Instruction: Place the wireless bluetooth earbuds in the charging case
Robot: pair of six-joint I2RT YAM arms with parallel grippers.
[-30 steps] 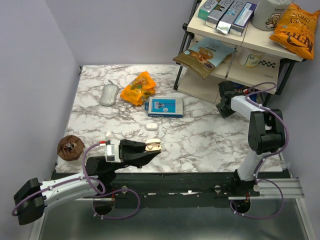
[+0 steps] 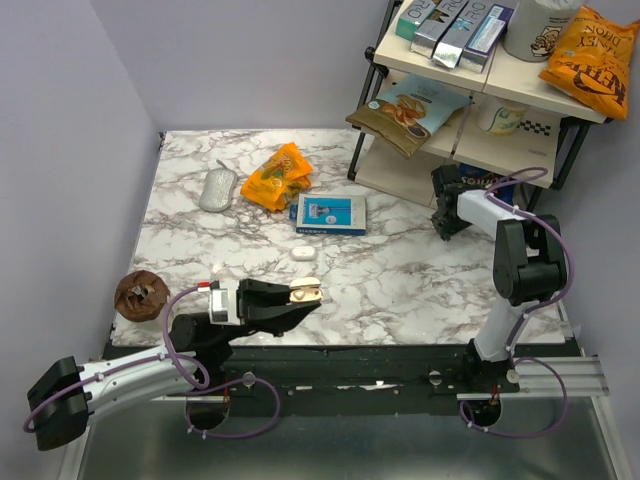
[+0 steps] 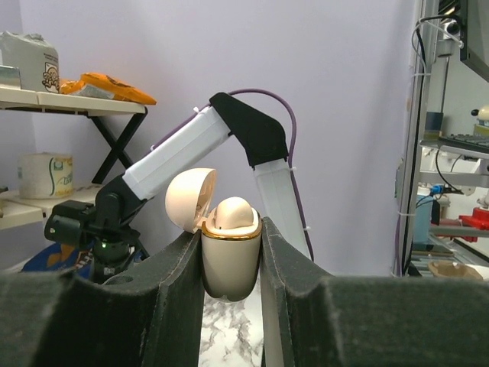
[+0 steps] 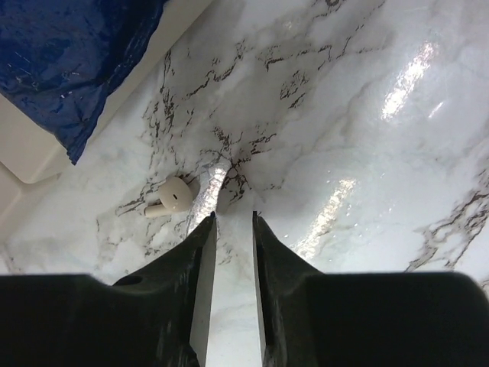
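Held above the table's front is a cream charging case (image 3: 229, 264) with its lid (image 3: 189, 197) raised. My left gripper is shut on the case's body, one finger on each side. One rounded cream earbud (image 3: 232, 214) shows in the case's opening. Another earbud (image 4: 174, 196) lies on the marble table near the shelf, its stem pointing left in the right wrist view. My right gripper hovers over the table with its fingers part open, nothing between them; that earbud sits to their left, apart from them. The top view hides this earbud.
The shelf unit (image 2: 395, 170) with a blue bag (image 4: 72, 61) stands close to the right gripper. On the table are a blue box (image 2: 331, 214), a small white case (image 2: 303, 253), an orange bag (image 2: 277, 178) and a grey pouch (image 2: 218, 188). The table's front right is clear.
My right gripper has shifted slightly near the shelf's foot. The left arm, holding the open case, stays nearly still.
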